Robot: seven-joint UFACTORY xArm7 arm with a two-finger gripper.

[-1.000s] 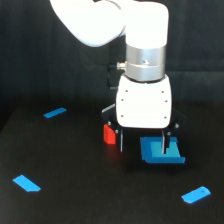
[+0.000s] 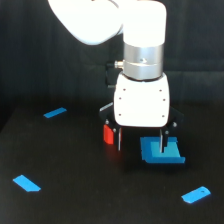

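A small red block (image 2: 108, 134) sits on the dark table, left of centre, partly covered by my left finger. My gripper (image 2: 141, 140) hangs above the table with its two dark fingers spread wide. Nothing shows between them. To the right lies a blue square (image 2: 150, 158), its back edge behind the right finger (image 2: 165, 138). A lighter blue patch shows inside this square. Whether the left finger touches the red block, I cannot tell.
Blue tape strips mark the dark surface at the back left (image 2: 55, 112), front left (image 2: 26, 184) and front right (image 2: 196, 195). The front middle and left of the table are otherwise clear. A dark curtain hangs behind.
My gripper has shifted slightly to the left, so its left finger covers more of the red block's side. The block and the blue square look unmoved.
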